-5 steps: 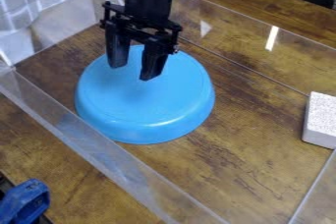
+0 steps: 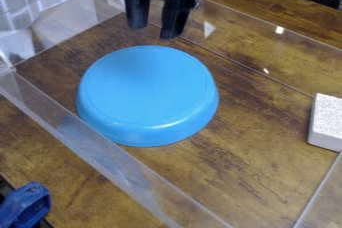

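A dark robot gripper (image 2: pixel 154 17) hangs at the top centre, blurred, above and behind a large light-blue round disc (image 2: pixel 147 94) that looks like an upturned bowl or lid on the wooden floor. The fingers stand apart, with nothing visible between them.
A white block (image 2: pixel 326 121) lies at the right edge. A blue object (image 2: pixel 19 206) sits at the lower left. Transparent walls surround the wooden area (image 2: pixel 241 172), and white crumpled material is at the top left. The wood right of the disc is clear.
The gripper has moved up and back, away from the blue disc, over the last second. The disc and the other objects look unmoved.
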